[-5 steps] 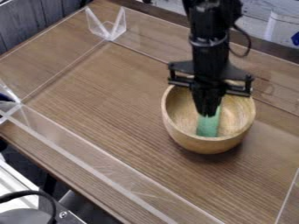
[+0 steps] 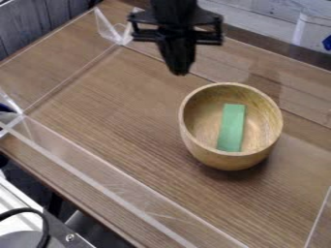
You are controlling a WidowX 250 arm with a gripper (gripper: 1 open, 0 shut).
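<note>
A round wooden bowl sits right of centre on the table, with a green block lying inside it. My black gripper is raised above and to the left of the bowl, apart from it, shut with nothing visible between its fingers.
The wooden tabletop is clear to the left of and in front of the bowl. Dark items with a white part lie at the lower left edge, beyond clear strips along the table.
My gripper has moved up and to the left, away from over the bowl. The bowl and green block are in about the same place.
</note>
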